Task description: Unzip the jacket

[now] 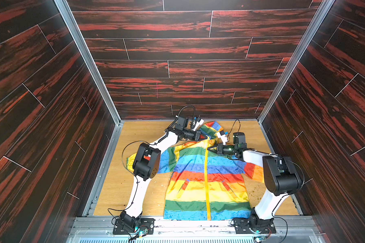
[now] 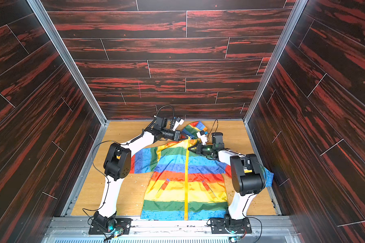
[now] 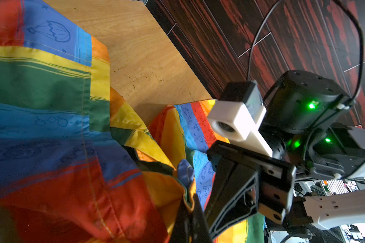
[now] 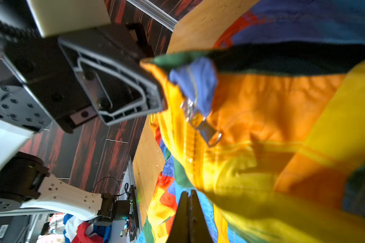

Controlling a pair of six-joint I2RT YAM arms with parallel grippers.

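The rainbow-striped jacket [image 1: 186,184] lies front up, with a yellow zipper strip [image 1: 207,182] running down its middle, closed along its visible length. At the neck, my left gripper is shut on the raised collar edge, beside a blue fabric tab [image 3: 185,172]. In the right wrist view the metal zipper pull [image 4: 208,132] hangs loose beside that blue tab [image 4: 200,83], near the left gripper's finger [image 4: 152,101]. My right gripper is shut, apart from the pull, with nothing visible between its fingers. From above, this right gripper [image 1: 208,149] sits just below the collar.
The hood [image 1: 210,128] spreads on the wooden table [image 1: 144,202] behind the collar. Both sleeves lie outward, partly under the arms. Bare table shows to the left of the jacket, and dark walls close in the sides and back.
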